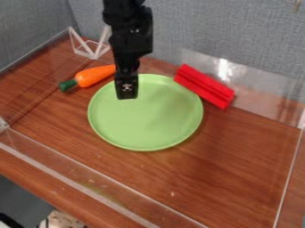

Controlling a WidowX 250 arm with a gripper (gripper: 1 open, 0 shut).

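Note:
My black gripper (127, 87) hangs down from the top of the camera view, its tip over the upper left part of a green plate (145, 121). I see nothing held at its tip; the fingers are dark and seen end-on. An orange carrot (93, 75) with a green end lies left of the plate, beside the gripper. A red ridged block (205, 86) lies behind the plate to the right.
A clear plastic bracket (91, 43) stands at the back left. Grey padded walls and clear strips border the wooden table (226, 178). The front and right of the table are clear.

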